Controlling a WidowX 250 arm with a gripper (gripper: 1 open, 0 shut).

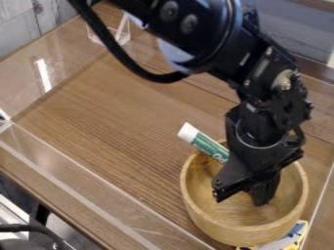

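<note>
A wooden bowl [209,205] sits at the lower right. My black gripper [245,184] reaches down into it, its fingers low inside and shut; I cannot see anything held between them. A white and green tube [202,142] leans out over the bowl's back-left rim, its lower end hidden behind the gripper.
The wooden table [104,127] is clear to the left of the bowl. A small yellow and white item [290,241] lies at the bottom right, just in front of the bowl. A clear object stands at the far top left, near a wall.
</note>
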